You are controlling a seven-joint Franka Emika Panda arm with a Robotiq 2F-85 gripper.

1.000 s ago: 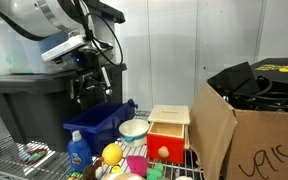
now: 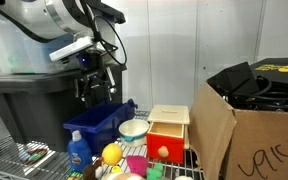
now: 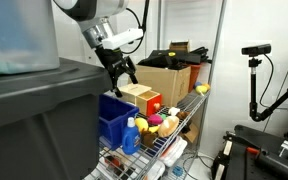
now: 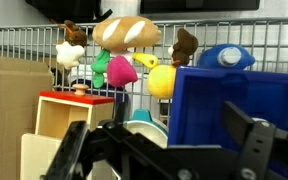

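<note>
My gripper hangs over the shelf in the wrist view, its dark fingers spread wide apart with nothing seen between them. Below it, to the right, is a blue bin (image 4: 209, 95); a pale bowl (image 4: 141, 117) sits beside the bin, partly hidden by the gripper. An orange box (image 4: 77, 114) with a light interior stands on the left. Exterior view 1 has the gripper (image 2: 96, 94) above the blue bin (image 2: 101, 128), clear of the items. A blue bottle (image 2: 79, 151) stands in front of the bin.
A yellow ball-like toy (image 2: 111, 153), a pink toy (image 2: 137, 164) and several other toys lie on the wire rack near its front. On the right is a tall cardboard box (image 2: 214, 130). A large grey tote (image 3: 44, 125) borders the other side.
The gripper has shifted only slightly. Bin, bowl, box and toys stay where they were.
</note>
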